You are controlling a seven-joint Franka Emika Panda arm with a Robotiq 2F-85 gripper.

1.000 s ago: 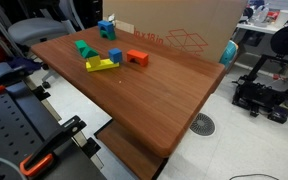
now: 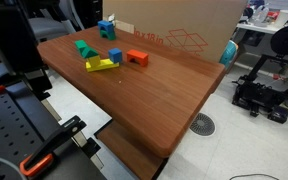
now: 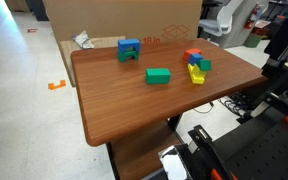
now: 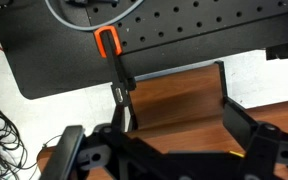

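Observation:
On the wooden table sit coloured toy blocks. In exterior view 1 a green block (image 2: 85, 48) lies near a flat yellow bar with a small yellow block (image 2: 104, 65) on it, with a blue block (image 2: 115, 54) beside it and a red arch (image 2: 137, 57) to the right. Farther back is a bluish block (image 2: 107, 30). Exterior view 2 shows a green block (image 3: 158, 75) set apart from the cluster and a blue block (image 3: 129, 48) farther back. In the wrist view my gripper stands open, its dark fingers wide apart, nothing between them. The arm is away from the blocks.
The wooden table (image 2: 169, 95) has a wide bare stretch toward its near end. A cardboard panel (image 2: 179, 25) stands along its far side. A black perforated mount (image 2: 19, 130) is close to the table, with a gap of floor between.
The dark arm at the upper left of exterior view 1 has shifted slightly. The blocks lie as before.

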